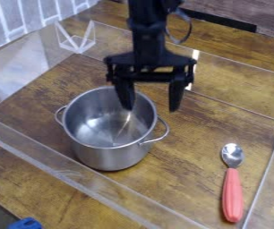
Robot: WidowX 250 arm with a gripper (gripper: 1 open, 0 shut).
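My black gripper (150,95) hangs from the top centre, blurred, its two fingers spread open over the rear part of a steel pot (109,143). The pot has two side handles and stands empty, as far as I can see, on the wooden table. A spoon (232,183) with a pink handle lies to the right, its steel bowl pointing away from the camera.
Clear panels and edges frame the wooden work area (44,98). A blue object (25,223) lies at the lower left corner. The wood right of the pot and behind the spoon is free.
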